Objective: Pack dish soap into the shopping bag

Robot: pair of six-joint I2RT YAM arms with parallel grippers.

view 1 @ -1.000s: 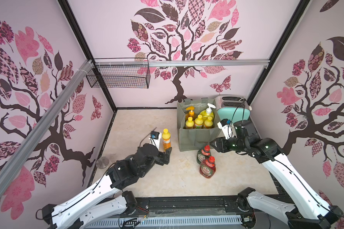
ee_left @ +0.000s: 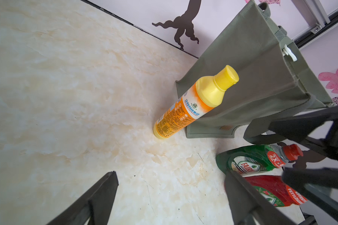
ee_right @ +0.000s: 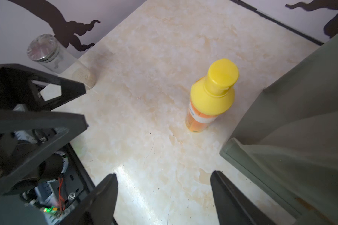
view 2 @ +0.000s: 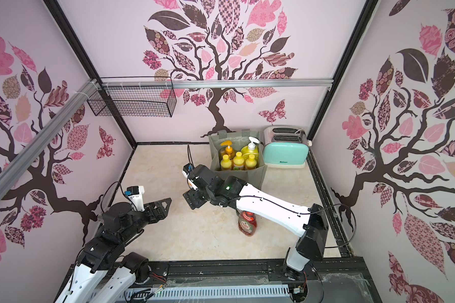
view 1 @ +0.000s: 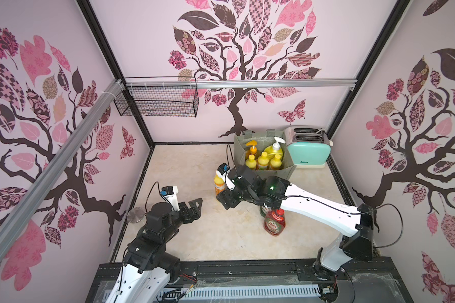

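An upright yellow-orange bottle (ee_left: pixel 180 112) stands on the table just left of the grey-green shopping bag (ee_left: pixel 240 67). The bag holds several yellow bottles and pump bottles (view 2: pixel 238 160). Green (ee_left: pixel 247 159) and red (ee_left: pixel 266 189) Fairy bottles stand in front of the bag. My right gripper hangs above the table near the yellow-orange bottle, fingers apart, empty, hiding most of that bottle in the top right view. My left gripper stands open at the left, facing the same bottle, with nothing between its fingers.
A turquoise toaster (view 1: pixel 308 151) sits at the back right beside the bag. A lidded glass jar (ee_right: pixel 58 56) stands at the left edge behind the left arm. A wire basket (view 1: pixel 156 101) hangs on the back rail. The back-left table is otherwise clear.
My right arm has swung leftward from in front of the toaster to beside the yellow-orange bottle. My left gripper has drawn back leftward, away from that bottle.
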